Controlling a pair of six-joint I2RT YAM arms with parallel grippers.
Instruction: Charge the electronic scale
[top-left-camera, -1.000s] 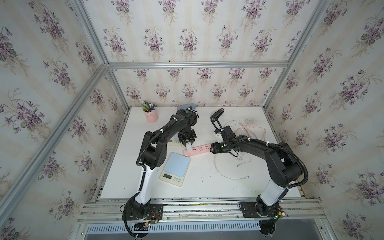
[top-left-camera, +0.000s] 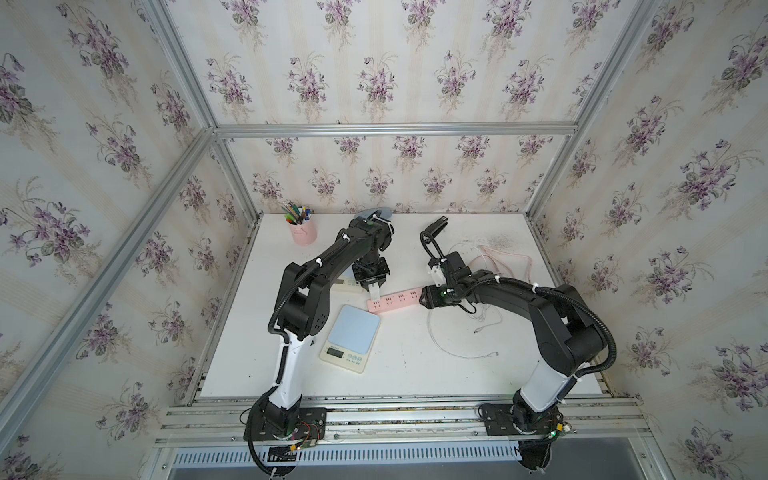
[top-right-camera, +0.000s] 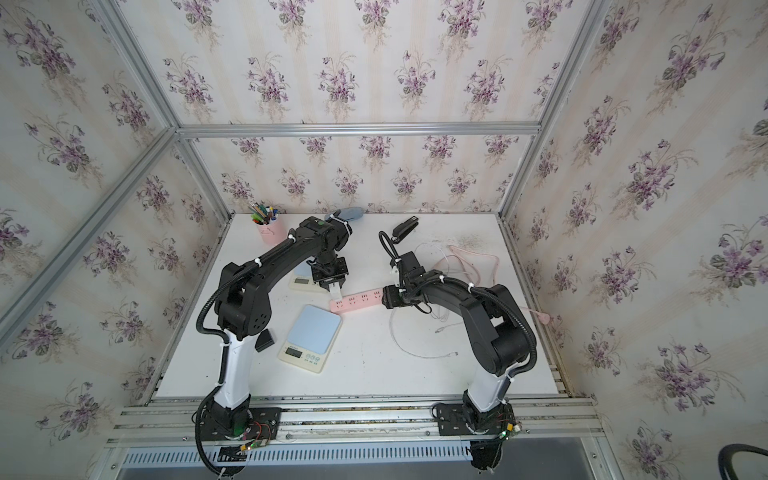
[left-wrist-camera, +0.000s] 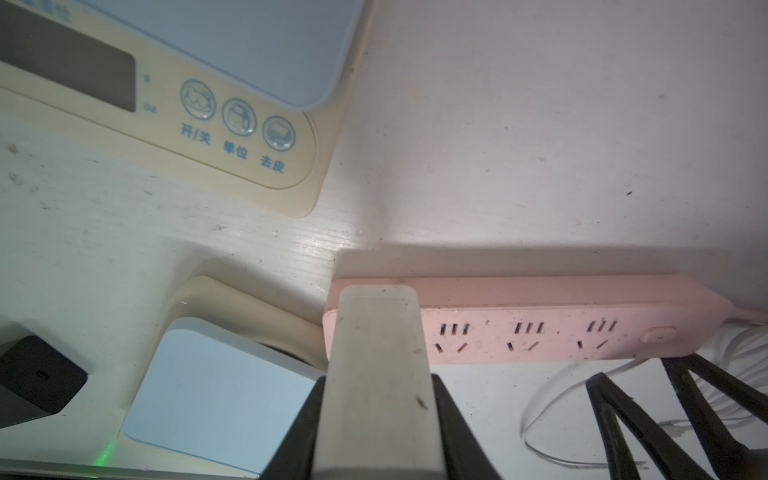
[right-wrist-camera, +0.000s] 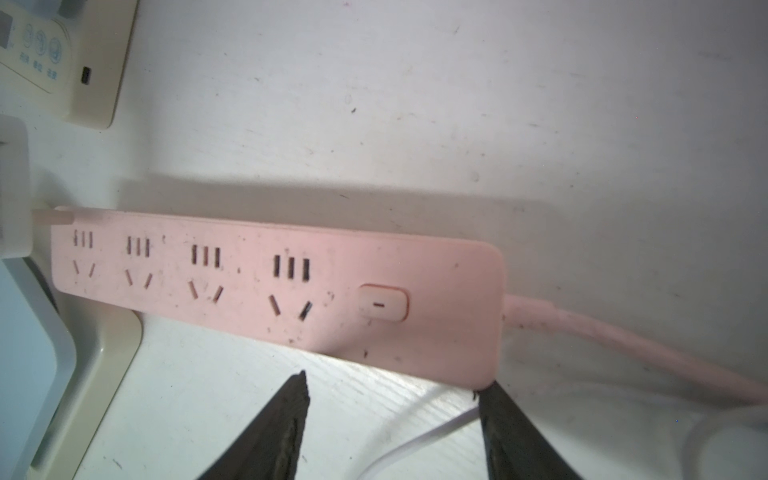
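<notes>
A white charger block (left-wrist-camera: 380, 384) is pinched in my left gripper, which is shut on it. The block hovers over the left end of the pink power strip (left-wrist-camera: 552, 308); whether its prongs touch the sockets is hidden. At the strip's cord end, my right gripper is part open, its fingers (right-wrist-camera: 284, 420) apart with nothing gripped between them. One of those fingertips is close to the strip's near corner. The electronic scale (top-left-camera: 349, 340), cream with a blue plate, lies in front of the strip; the small side port (right-wrist-camera: 85, 75) in the right wrist view is on the other scale, farther back.
Behind my left gripper lies a second blue-topped scale (left-wrist-camera: 224, 392). White cables (top-left-camera: 464, 356) spread over the table on the right. A pen cup (top-left-camera: 303, 232) stands at the back left. The front middle is clear.
My left gripper has shifted slightly left with the charger block, along the strip's left end. The right arm looks unmoved.
</notes>
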